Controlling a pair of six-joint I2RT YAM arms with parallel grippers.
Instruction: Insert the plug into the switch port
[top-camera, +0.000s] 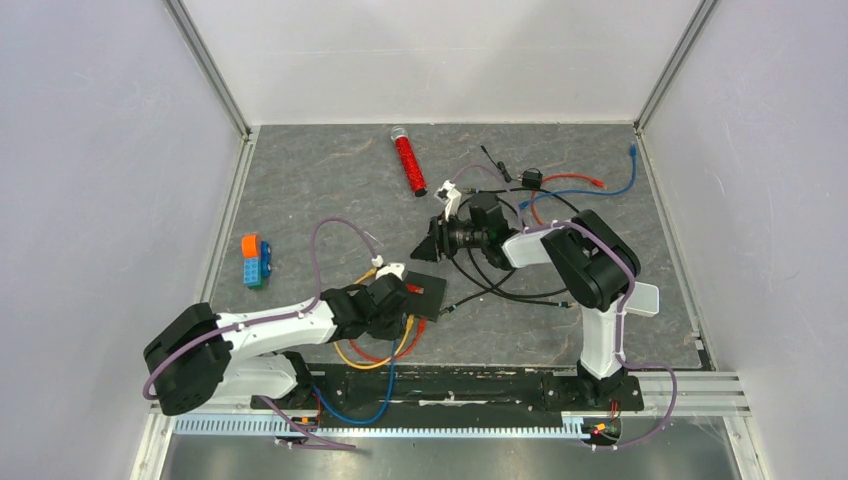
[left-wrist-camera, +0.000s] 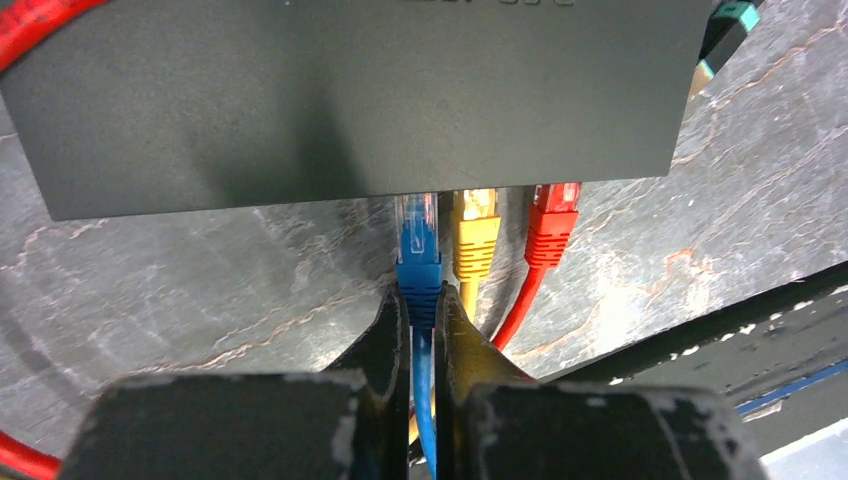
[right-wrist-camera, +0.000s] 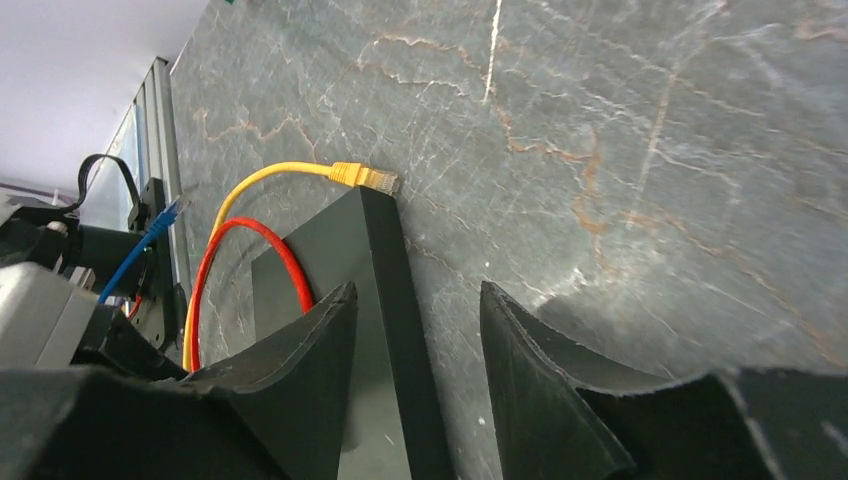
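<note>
The dark switch box (left-wrist-camera: 330, 110) lies on the grey table. In the left wrist view a blue plug (left-wrist-camera: 418, 245) sits at the box's near edge, its clear tip against or under that edge; whether it is inside a port cannot be told. My left gripper is shut on it. A yellow plug (left-wrist-camera: 475, 240) and a red plug (left-wrist-camera: 548, 235) are beside it at the same edge. My right gripper is open above the table beside the box (top-camera: 430, 295), nothing between its fingers.
Black cables (top-camera: 525, 298) and other coloured cables lie tangled on the right. A red cylinder (top-camera: 408, 162) lies at the back, toy blocks (top-camera: 252, 262) at the left, a white object (top-camera: 645, 300) at the right. The middle back is fairly clear.
</note>
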